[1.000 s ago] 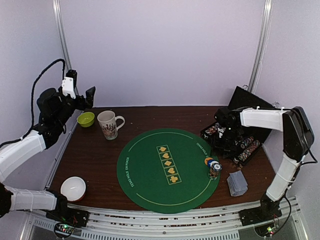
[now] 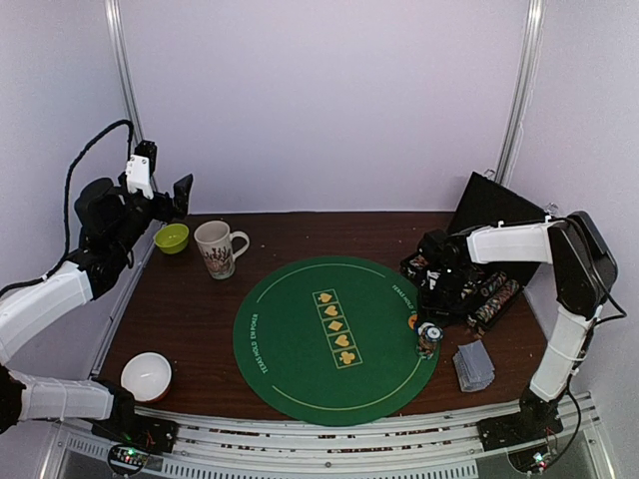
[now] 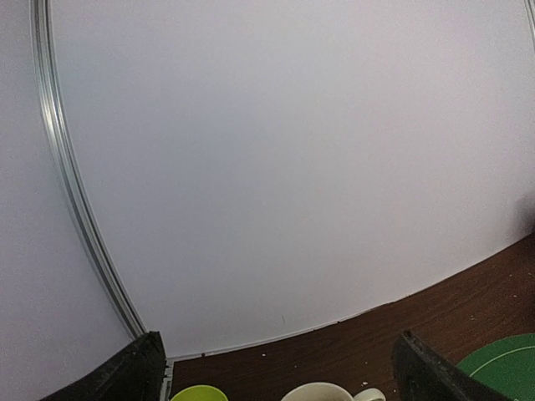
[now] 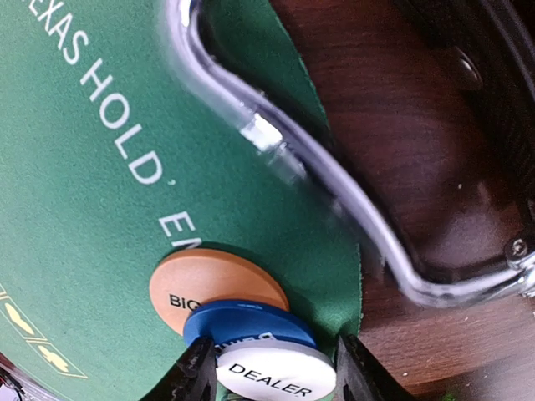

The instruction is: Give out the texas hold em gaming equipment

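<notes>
On the right side of the green poker mat (image 2: 300, 309), an orange big-blind button (image 4: 201, 276), a blue button (image 4: 238, 316) and a white DEALER button (image 4: 274, 372) overlap. My right gripper has its fingers at either side of the DEALER button; whether they grip it is unclear. The open black chip case (image 2: 494, 294) stands behind, its metal handle crossing the right wrist view. A deck of cards (image 2: 474, 366) lies beside the mat. My left gripper is raised at the left, open and empty.
A green bowl (image 2: 172, 239) and a mug (image 2: 215, 249) stand at back left, a white dish (image 2: 146, 376) at front left. The back middle of the wooden table (image 2: 329, 230) is clear.
My right gripper has moved slightly toward the front and left, onto the buttons at the mat's edge. The left arm has hardly moved.
</notes>
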